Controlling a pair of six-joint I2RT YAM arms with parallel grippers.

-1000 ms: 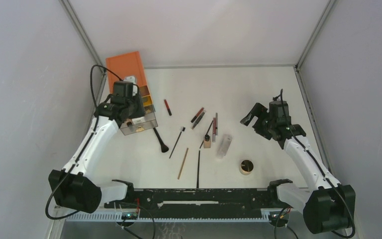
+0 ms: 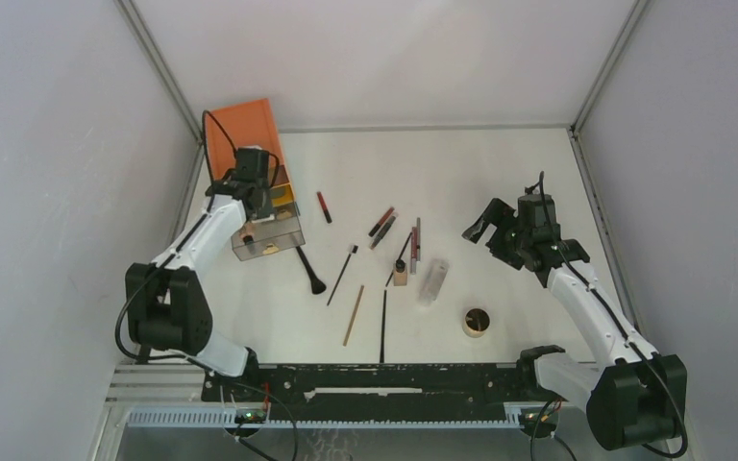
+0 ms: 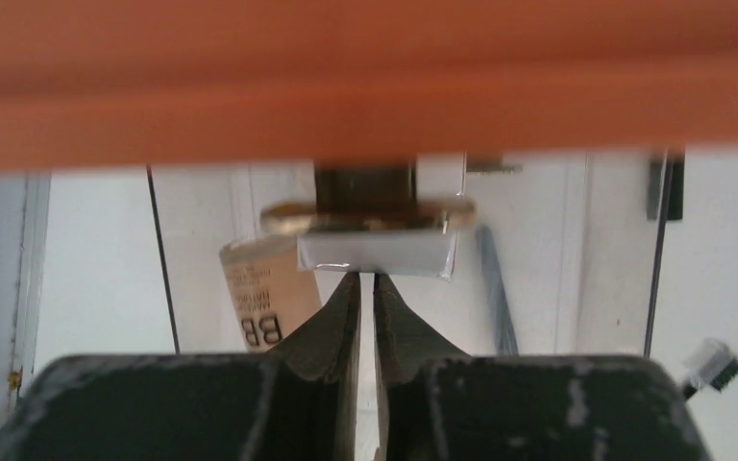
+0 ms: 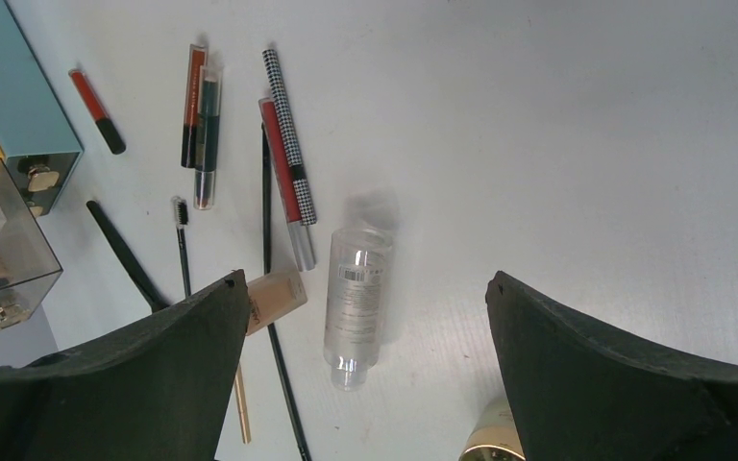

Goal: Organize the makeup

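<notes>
An organizer with orange lid point(image 2: 242, 123) and clear drawer point(image 2: 269, 238) stands at back left. My left gripper is inside or over it, fingertips together at a white item point(image 3: 377, 255) below a gold knob; whether it grips that is unclear. A BB tube point(image 3: 264, 298) shows beyond. My right gripper stands open over the right side. Loose on the table lie lip pencils point(image 4: 192, 106), a dark brush point(image 4: 123, 250), a clear bottle point(image 4: 354, 298), a foundation bottle point(image 4: 274, 300) and a round container point(image 2: 476, 321).
The table point(image 2: 471, 173) is clear at the back centre and right. Walls border the table on the left, back and right. Several thin brushes lie in the front middle.
The left arm has shifted toward the back and right over the organizer, uncovering more of its front drawer. The right arm and loose items are unchanged.
</notes>
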